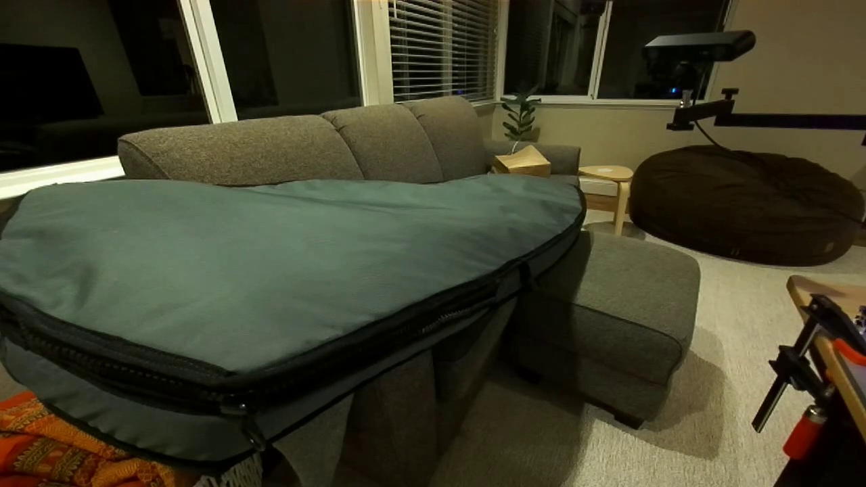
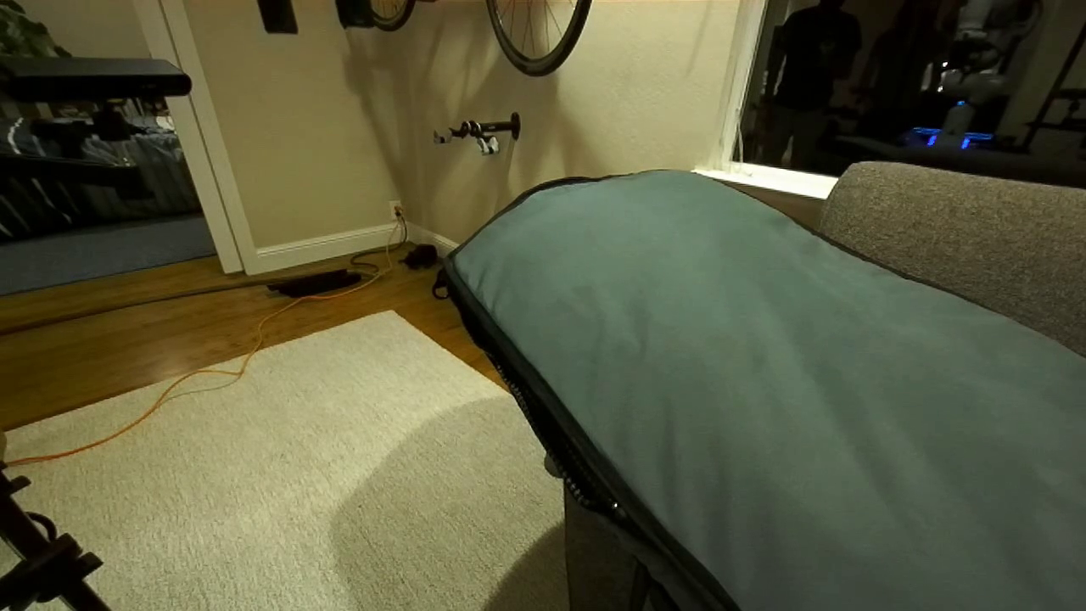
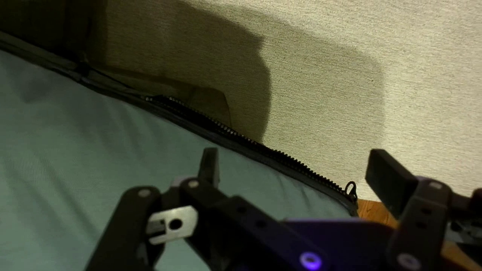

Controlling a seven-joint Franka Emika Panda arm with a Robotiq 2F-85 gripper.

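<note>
A large green zippered bag lies across the grey couch, its black zipper running along the front edge. Near the bag's front corner hangs a zipper pull. The same bag fills the right of the second exterior view. In the wrist view the zipper slants down to the right and ends at a small loop pull. My gripper is open, its fingers spread wide apart, with the bag's zippered edge in view between them and nothing held. Only the second exterior view shows the gripper, its fingertips just in sight at the top edge.
A footrest section of the couch stands right of the bag. A wooden table edge with a clamp is at the far right, below a camera arm. Open carpet lies beside the bag, crossed by an orange cord.
</note>
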